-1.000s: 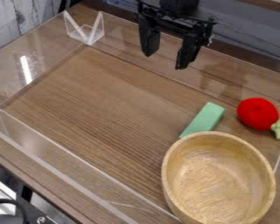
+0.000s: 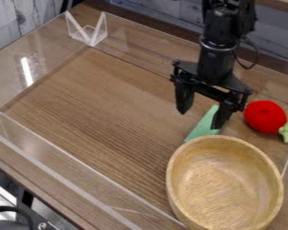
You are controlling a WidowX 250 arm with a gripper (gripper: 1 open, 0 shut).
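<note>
My black gripper (image 2: 209,109) hangs over the wooden table, its fingers spread open just above the green block (image 2: 203,129), whose upper part it partly hides. The red tomato-like object (image 2: 265,116) sits to the right of the gripper, with a pale green stem or leafy piece (image 2: 287,129) at its right. Below the block is a large tan bowl (image 2: 222,189).
A white wire-like holder (image 2: 86,27) stands at the back left. The left and centre of the table (image 2: 86,117) are bare. Dark surroundings show beyond the table's edges.
My gripper has come forward and down from the back of the table to over the green block, moving right. The objects on the table look unmoved.
</note>
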